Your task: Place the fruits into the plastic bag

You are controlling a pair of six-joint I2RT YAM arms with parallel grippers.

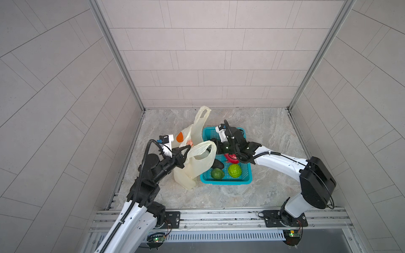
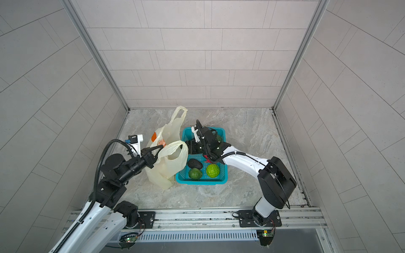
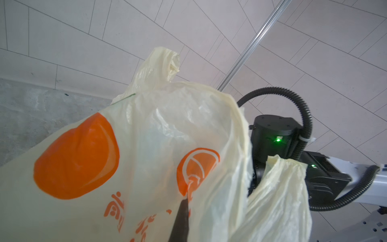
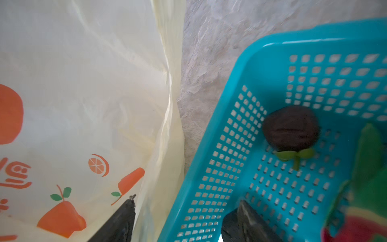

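A cream plastic bag (image 1: 192, 168) with orange print hangs from my left gripper (image 1: 185, 151), which is shut on it, left of a turquoise basket (image 1: 225, 181). The basket holds a red pepper-like fruit (image 1: 232, 159), a dark avocado (image 2: 194, 163), a green fruit (image 2: 195, 173), a lime-green fruit (image 2: 213, 170) and, in the right wrist view, a dark mangosteen-like fruit (image 4: 291, 128). My right gripper is over the basket's left rim beside the bag, fingers apart; nothing clearly shows held between them.
Bare marble table (image 1: 270, 185) lies around the basket, mostly right and front. Tiled walls enclose the back and sides. Both arms are close together over the middle.
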